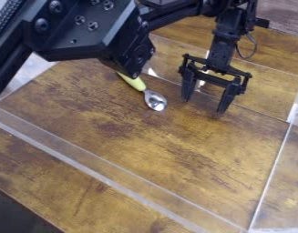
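My black gripper [205, 98] hangs open over the back right of the wooden surface, its two fingers pointing down with nothing visible between them. Left of it lies a spoon [155, 101] with a pale yellow handle [131, 80] and a silver head, the handle's far end partly hidden behind the black arm at upper left.
Clear acrylic strips [115, 171] border the wooden work surface [138, 146] along the front and right. The front and middle of the surface are bare. The large black arm body [78, 27] covers much of the upper left.
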